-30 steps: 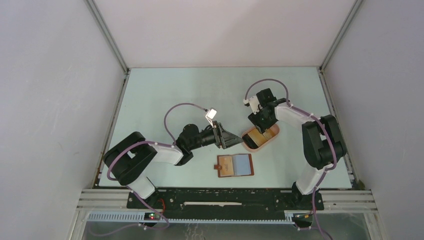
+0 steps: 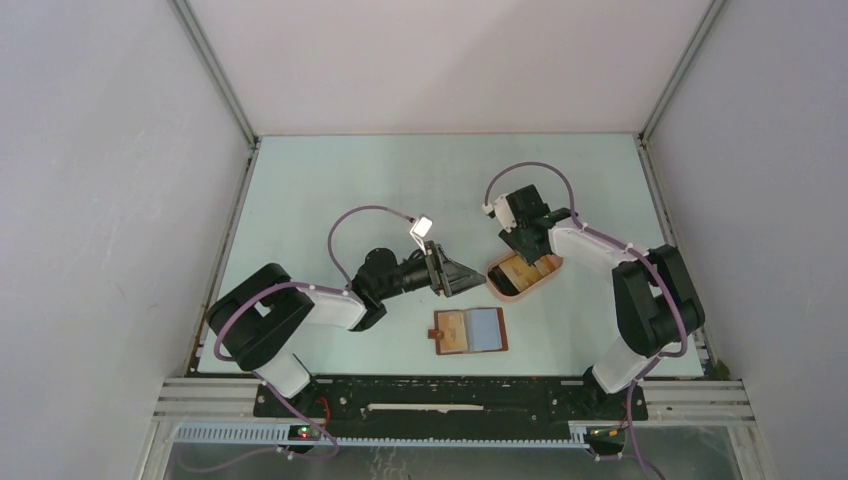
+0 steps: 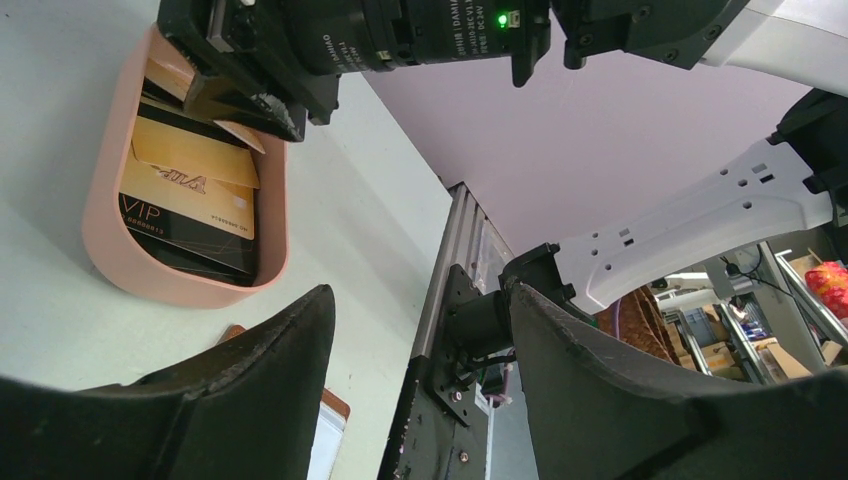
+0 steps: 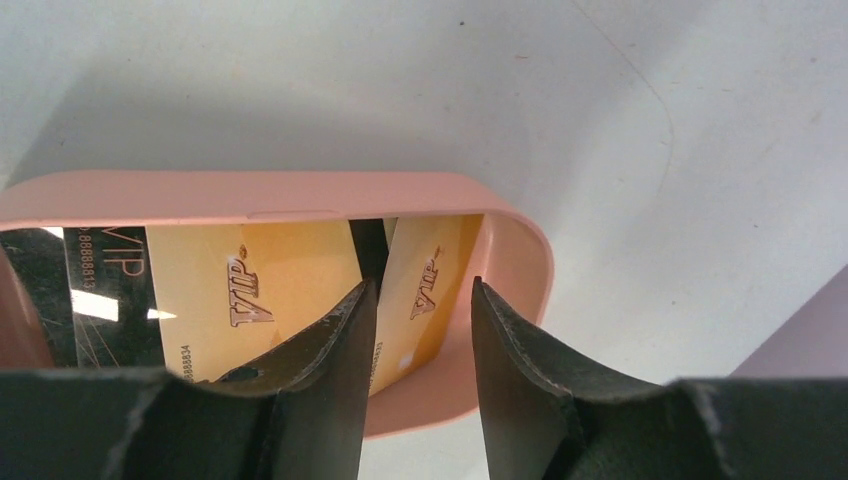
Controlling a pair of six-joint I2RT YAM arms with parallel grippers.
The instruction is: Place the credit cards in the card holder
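Several gold and black cards (image 4: 285, 275) lean in a pink oval tray (image 2: 494, 289). My right gripper reaches down at the tray's far end, its fingers apart. Between these fingertips a tilted gold card (image 4: 412, 290) shows, with a gap on its right side; whether either finger touches it, I cannot tell. The brown card holder (image 2: 468, 353) lies opened flat in front of the tray, a tan half at left and a pale grey half at right. To the tray's left, my left gripper hangs open and empty.
The right arm (image 2: 590, 249) comes in over the tray from the right. Free table (image 2: 330, 180) stretches across the back and left. A dark beam (image 2: 420, 395) runs along the front edge.
My right gripper has shifted slightly right. The tray has slid a small way right with it. My left arm and the card holder are unmoved.
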